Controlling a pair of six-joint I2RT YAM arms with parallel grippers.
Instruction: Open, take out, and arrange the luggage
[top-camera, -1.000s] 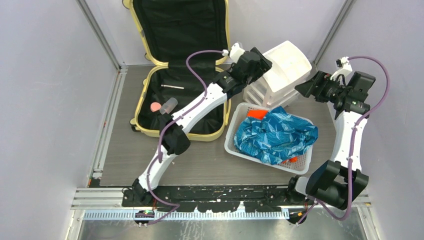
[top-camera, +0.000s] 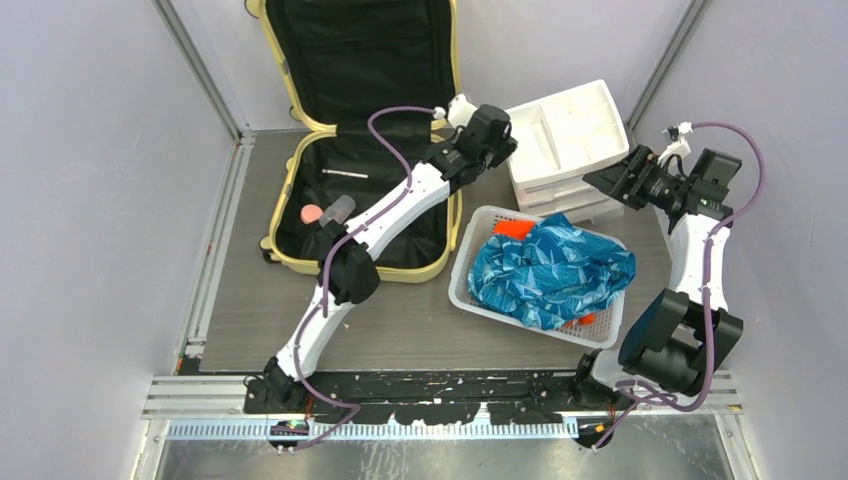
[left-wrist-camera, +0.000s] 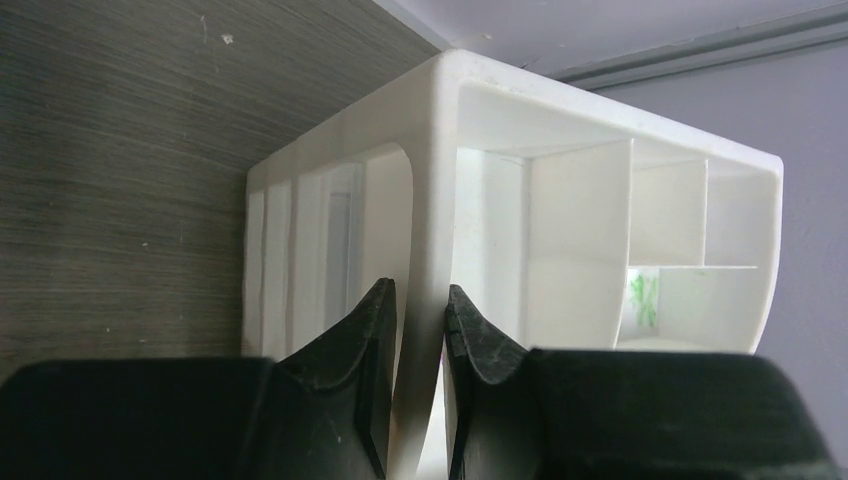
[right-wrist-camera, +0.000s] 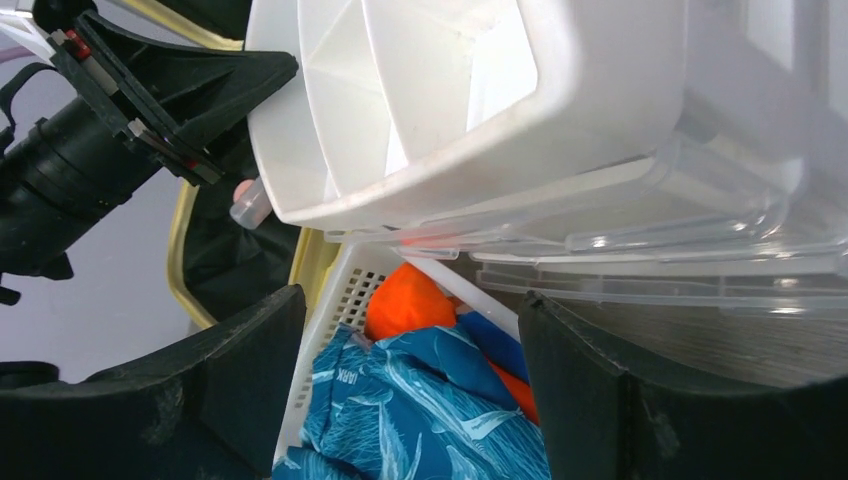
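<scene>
A white plastic drawer unit (top-camera: 560, 130) stands at the back right, its compartmented top section (right-wrist-camera: 450, 110) facing up. My left gripper has its fingers either side of that section's edge at the unit's left. My right gripper (top-camera: 610, 180) is at the unit's right side, its fingers apart with nothing visible between them. The yellow suitcase (top-camera: 285, 205) lies open at the left, holding a pink round item (top-camera: 311, 213), a clear cup (top-camera: 338, 210) and a thin stick (top-camera: 343, 173).
A grey basket (top-camera: 461, 268) in front of the unit holds blue patterned fabric (top-camera: 545, 270) and orange items (top-camera: 512, 228). Bare floor (top-camera: 390, 330) lies along the front. Walls bound the back and sides.
The white unit's top has changed from a sloped lid to an upward-facing compartmented section. My left gripper has shifted slightly left and down, and my right gripper a little left and down.
</scene>
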